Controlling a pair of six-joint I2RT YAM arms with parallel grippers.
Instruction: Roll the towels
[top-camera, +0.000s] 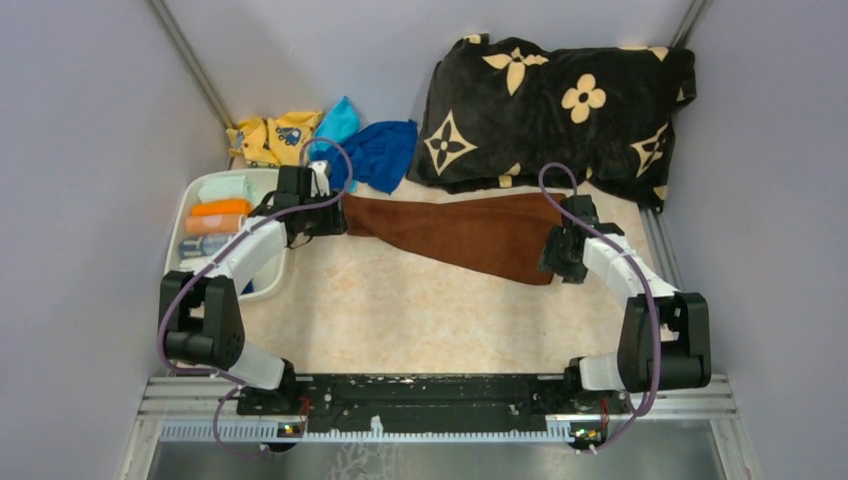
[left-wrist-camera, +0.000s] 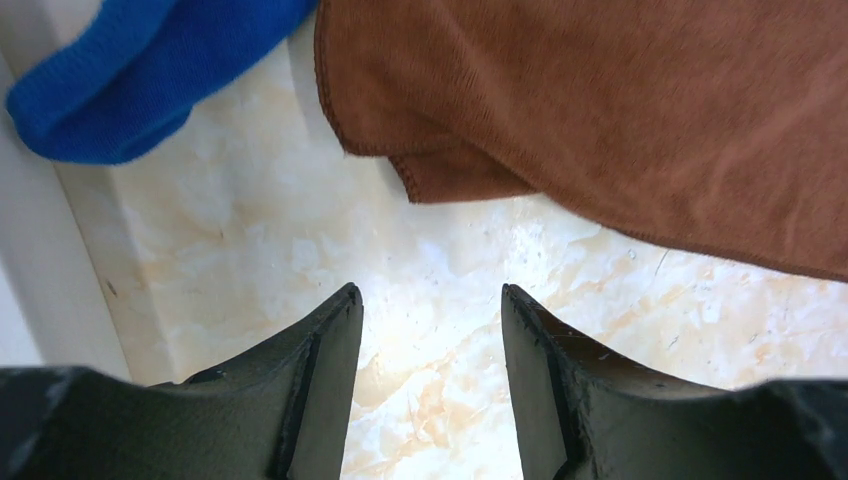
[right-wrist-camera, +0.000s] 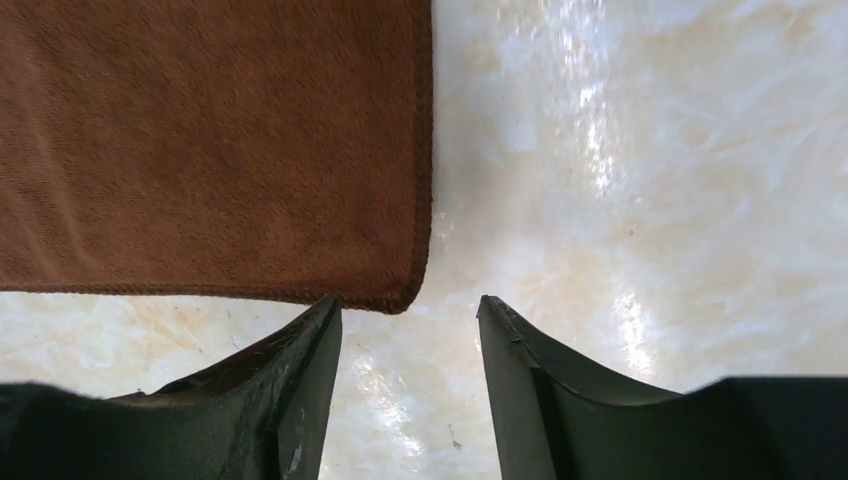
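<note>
A brown towel (top-camera: 465, 228) lies spread across the middle of the table, narrow at its left end and wider at the right. In the left wrist view the towel's left end (left-wrist-camera: 440, 90) has a corner folded beneath it. My left gripper stands open just short of that end, over bare table. The right wrist view shows the towel's front right corner (right-wrist-camera: 380, 280) near the left finger of my right gripper. Its fingers are apart, with no cloth gripped between them.
At the left a white bin (top-camera: 177, 235) holds several rolled towels. Yellow cloth (top-camera: 270, 140) and a blue towel (top-camera: 382, 150) lie behind it. A black patterned cushion (top-camera: 560, 110) fills the back right. The front of the table is clear.
</note>
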